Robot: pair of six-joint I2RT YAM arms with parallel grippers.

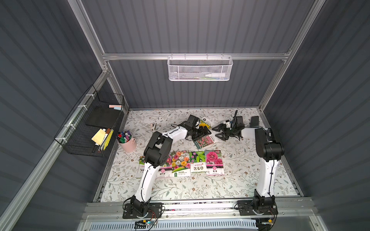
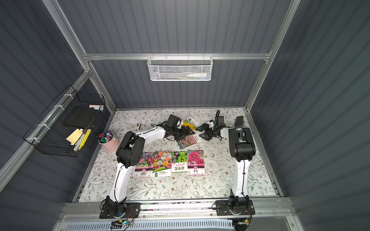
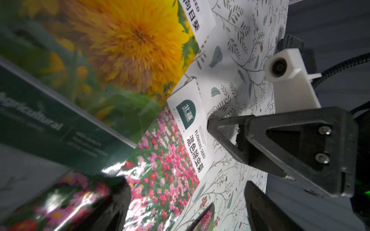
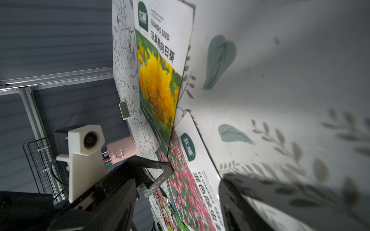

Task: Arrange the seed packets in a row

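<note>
Along the front, seed packets lie in a side-by-side row, ending in a pink-flower packet (image 1: 214, 157). Behind it a sunflower packet (image 4: 158, 84) overlaps a pink-and-red daisy packet (image 4: 185, 181), both on the patterned table. My left gripper (image 1: 204, 132) is open just over these two packets, covering part of them in the top views. My right gripper (image 1: 219, 131) is just right of them, low by the table, its fingers apart with nothing seen between them; its wrist view shows both packets' white labels.
A pink pen cup (image 1: 128, 145) stands at the left, near a small pale object (image 1: 153, 127). A dark rectangular object (image 1: 254, 120) lies at the back right. A black wire basket (image 1: 77, 140) and a white one (image 1: 199, 69) hang on the walls. The table's front strip is otherwise clear.
</note>
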